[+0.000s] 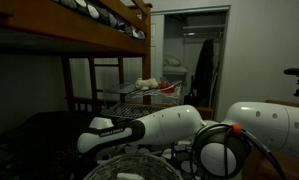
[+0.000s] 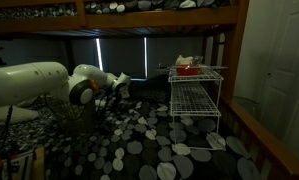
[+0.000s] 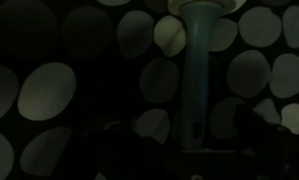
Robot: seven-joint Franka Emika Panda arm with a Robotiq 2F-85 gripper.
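Note:
In the wrist view a long, pale blue-grey handle point(image 3: 195, 75) lies on the dark, dotted bedspread point(image 3: 49, 90), with a wider pale head at the top edge. My gripper is open, its dark fingers on either side of the handle's lower end. The light there is very dim, so whether the fingers touch the handle cannot be told. From the side, the white arm point(image 1: 164, 124) reaches down toward the bed, and the basket's rim partly hides the gripper end.
A round woven basket point(image 1: 135, 160) stands in the foreground. Beyond the arm is a white wire rack point(image 2: 194, 100) with a red item point(image 2: 189, 71) on top. An upper bunk point(image 1: 64, 30) hangs over the bed. Dotted bedspread around the rack looks mostly clear.

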